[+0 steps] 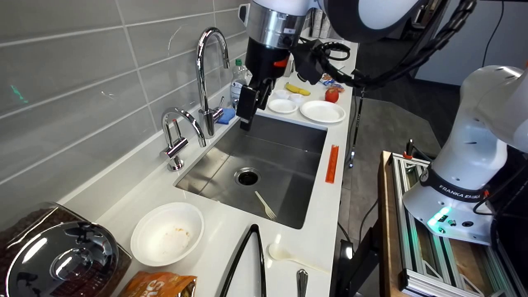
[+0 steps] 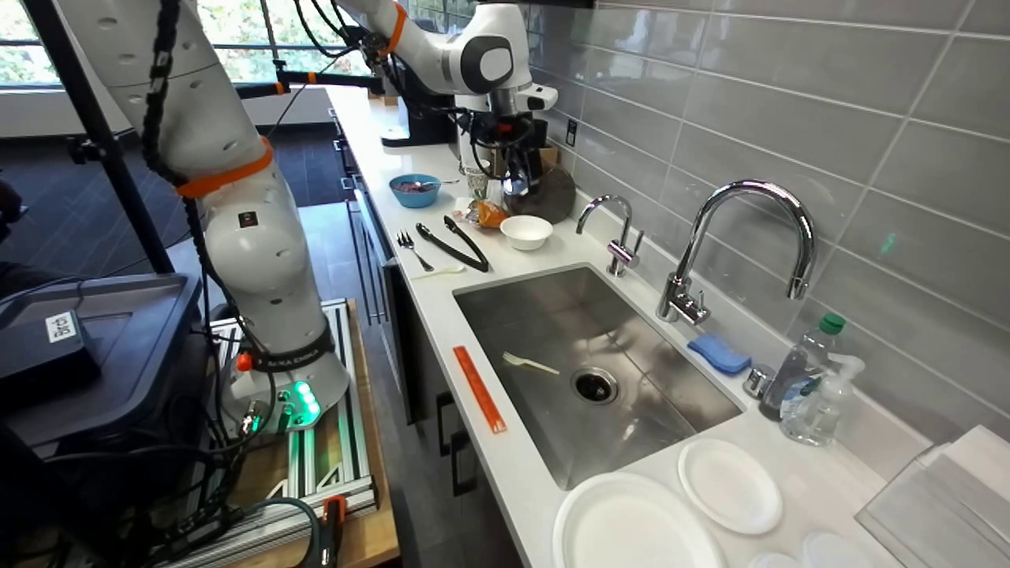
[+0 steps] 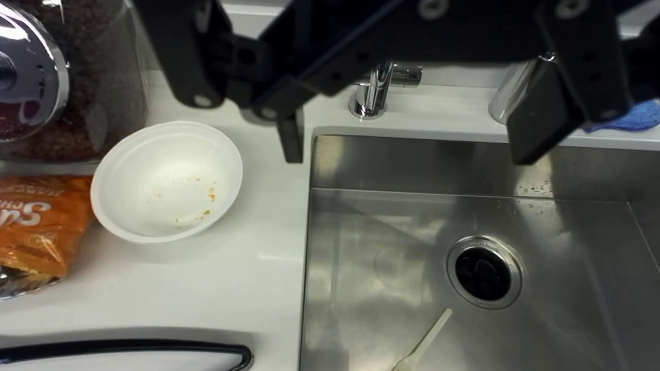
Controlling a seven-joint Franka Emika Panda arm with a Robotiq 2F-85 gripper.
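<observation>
My gripper is open, its two fingers wide apart with nothing between them. In exterior view 1 the gripper appears high, near the tall faucet. A white bowl with a few orange crumbs rests on the counter, left of the sink in the wrist view. Inside the steel sink lies a pale plastic fork, close to the drain. A cream spoon, a metal fork and black tongs lie on the counter.
Two faucets rise along the wall. An orange snack bag and a lidded jar crowd the bowl. A red strip lies on the front counter edge. Plates, a banana and an apple are beyond the sink.
</observation>
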